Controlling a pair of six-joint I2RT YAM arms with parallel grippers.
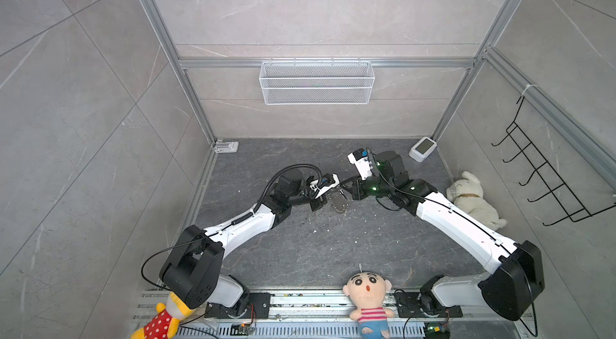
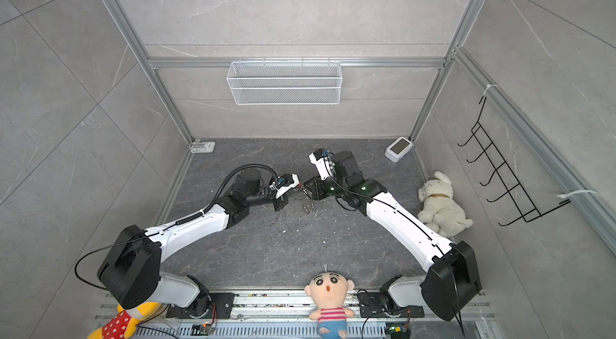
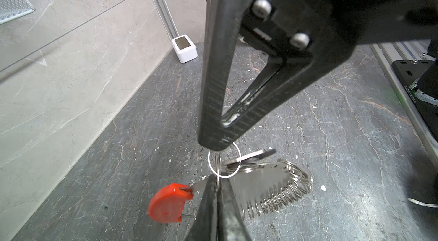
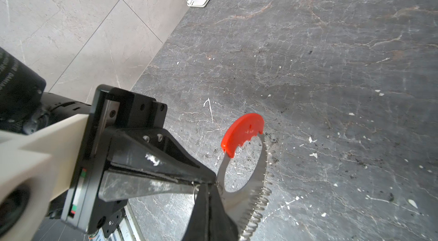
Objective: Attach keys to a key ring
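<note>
Both grippers meet above the middle of the dark tabletop (image 1: 308,249). In the left wrist view a wire key ring (image 3: 239,152) circles just above my shut left gripper, with a metal piece at its tips. A steel tool with a red handle (image 3: 166,202) and a coiled, toothed edge hangs there too. My right gripper is shut, close beside the left one's fingertips; what either grips exactly is unclear. The red handle (image 4: 241,133) also shows in the right wrist view.
A white boxy device (image 1: 423,149) stands back right, a plush dog (image 1: 474,204) at the right wall, a doll (image 1: 367,300) at the front edge. A wire basket (image 1: 315,82) hangs on the back wall. Tabletop around the grippers is strewn with small white and dark bits.
</note>
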